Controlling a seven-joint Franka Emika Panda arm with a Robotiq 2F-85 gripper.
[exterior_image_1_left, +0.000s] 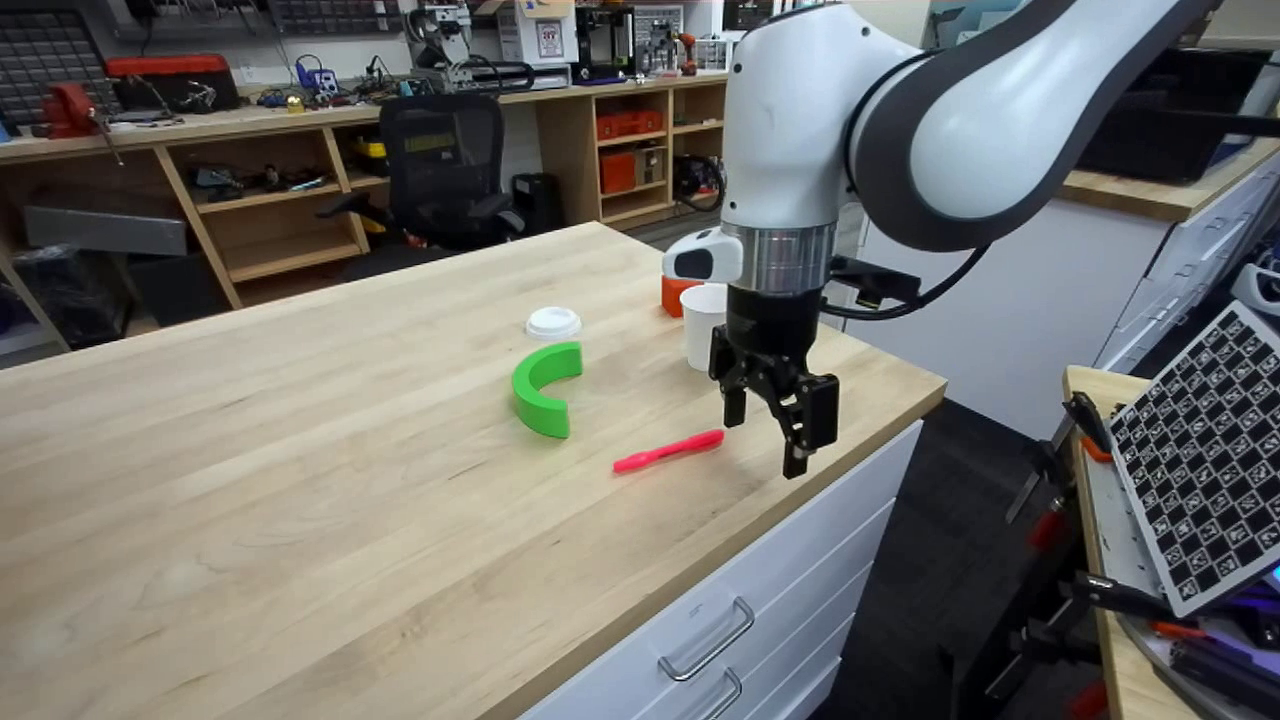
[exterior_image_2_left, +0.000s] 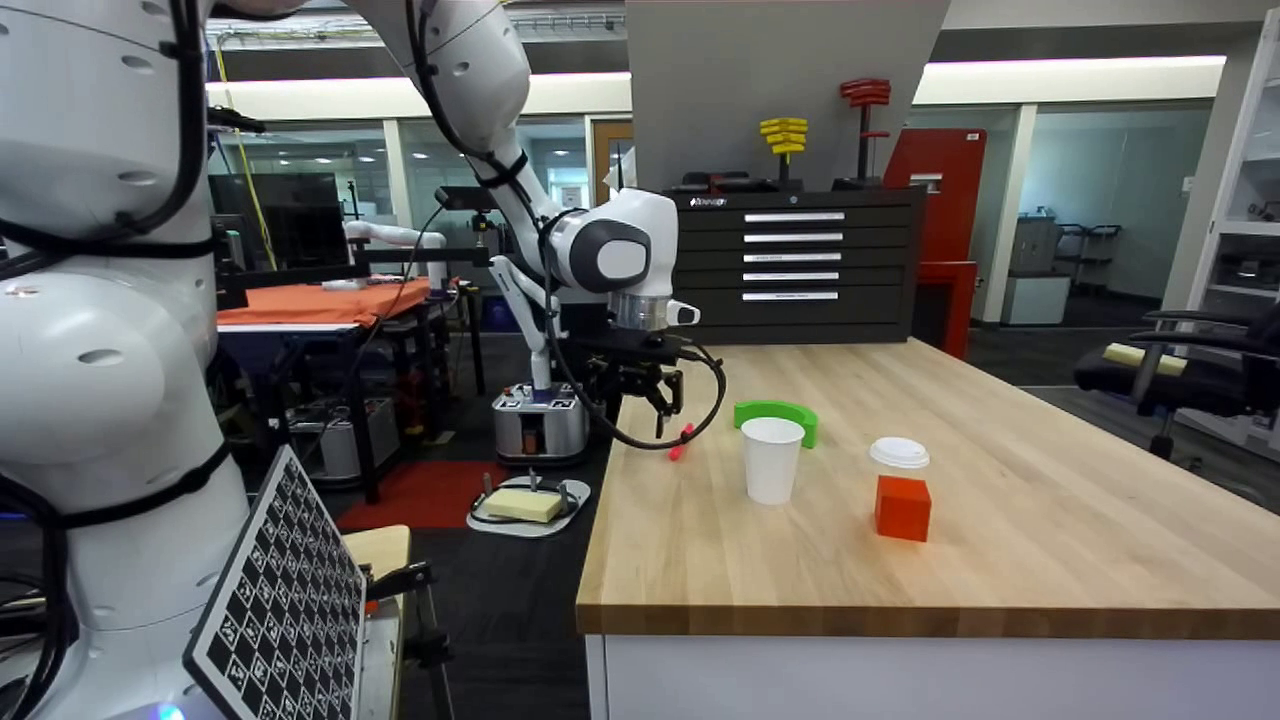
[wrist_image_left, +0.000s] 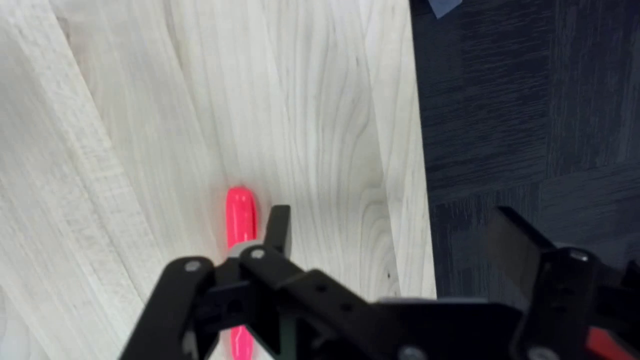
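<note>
My gripper (exterior_image_1_left: 762, 444) is open above the table's edge, fingers pointing down and nothing between them. Close by on the wood lies a pink-red pen-like stick (exterior_image_1_left: 668, 451), toward the table's middle from my fingers. In the wrist view the stick (wrist_image_left: 241, 216) runs past the outer side of the left finger (wrist_image_left: 279, 228), partly hidden beneath the gripper's body. The right finger (wrist_image_left: 516, 252) appears over the dark floor, beyond the table edge. In exterior view 2, cables partly obscure the gripper (exterior_image_2_left: 669, 406).
A green half-ring (exterior_image_1_left: 542, 408), a white cup (exterior_image_2_left: 770, 466), a white lid (exterior_image_1_left: 553, 323) and an orange-red block (exterior_image_2_left: 902, 509) stand on the wooden table (exterior_image_1_left: 300, 480). The left of the table is bare in exterior view 1.
</note>
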